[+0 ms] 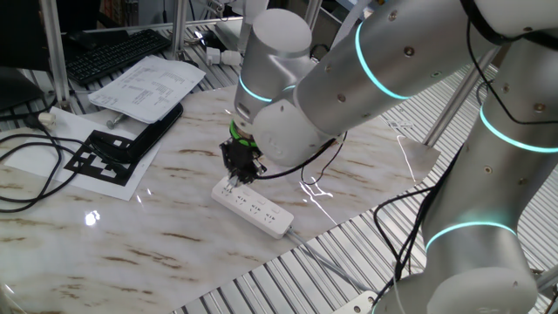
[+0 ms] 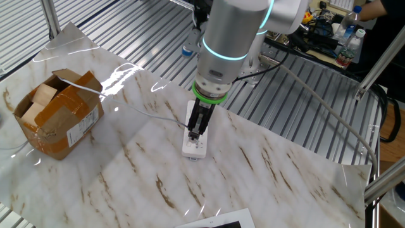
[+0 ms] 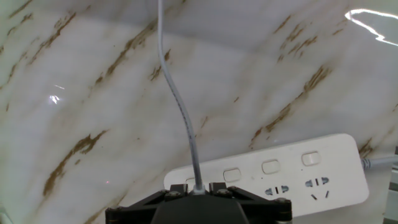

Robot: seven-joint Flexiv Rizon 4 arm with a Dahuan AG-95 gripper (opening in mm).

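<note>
A white power strip (image 1: 264,220) lies on the marbled table, its row of sockets facing up. My gripper (image 1: 233,181) points down over the strip's far left end, tips close to the sockets. In the wrist view, a thin grey cable (image 3: 178,99) runs down to a small plug end (image 3: 198,190) between the black fingers; the gripper appears shut on this plug. The fingers and gripper body cover that end of the strip (image 3: 339,162). Whether the plug's prongs sit inside a socket cannot be seen.
An open cardboard box (image 2: 66,126) stands at the left in exterior view 2, with the cable (image 2: 136,111) crossing its edge. Printed papers (image 1: 146,87) and a black-and-white marker sheet (image 1: 106,161) lie left in exterior view 1. Table around the strip is largely clear.
</note>
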